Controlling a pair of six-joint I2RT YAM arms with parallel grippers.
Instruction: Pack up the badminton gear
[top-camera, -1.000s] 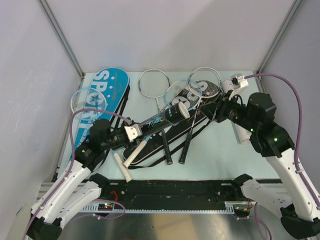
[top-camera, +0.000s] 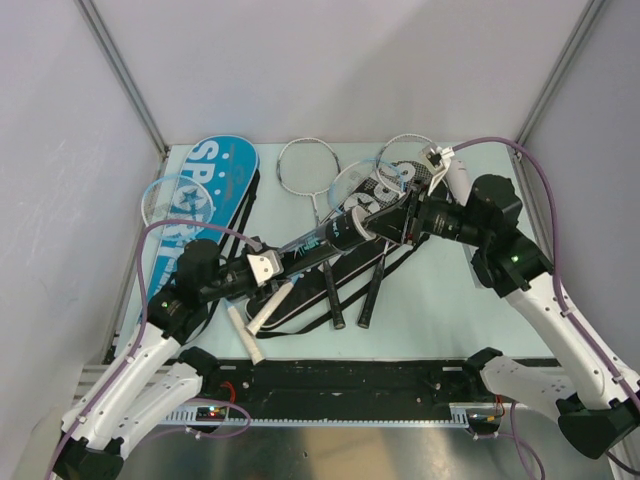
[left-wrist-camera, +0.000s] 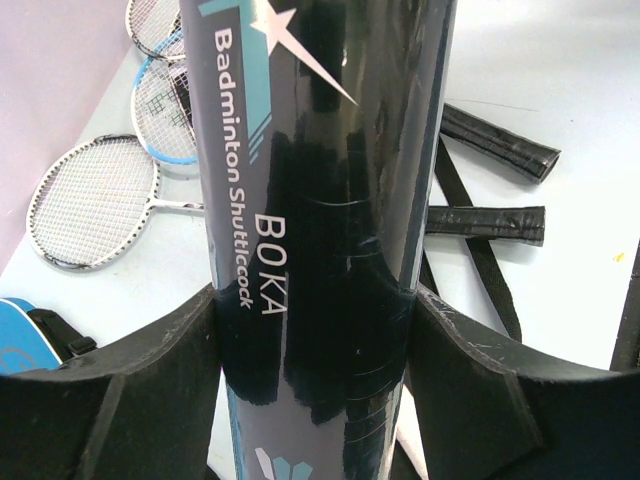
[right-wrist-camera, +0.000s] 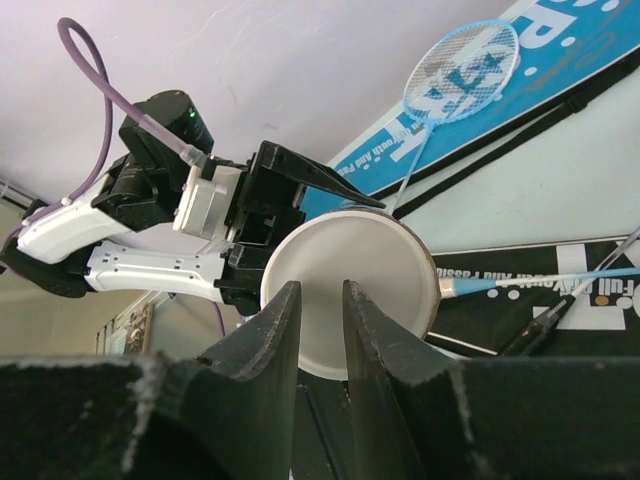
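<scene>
A dark shuttlecock tube (top-camera: 318, 244) with "BOKA" lettering (left-wrist-camera: 272, 262) is held above the mat, tilted up to the right. My left gripper (top-camera: 280, 265) is shut around its lower part. Its white end cap (right-wrist-camera: 345, 265) faces my right gripper, whose fingers stand slightly apart in front of the cap. In the top view the right fingertips overlap the cap end; contact cannot be told. Beneath lie a black racket bag (top-camera: 350, 268), a blue racket bag (top-camera: 222, 158), and several rackets, two with black handles (top-camera: 334, 302).
A pale racket handle (top-camera: 244, 336) reaches the front left edge of the white mat (top-camera: 440, 320). Behind the right arm, a white object (top-camera: 458, 180) is partly hidden. Bare mat lies at the front right. Walls bound both sides and the back.
My right gripper has moved left, up to the tube's capped end, which it now partly covers in the top view. The left arm and tube look still.
</scene>
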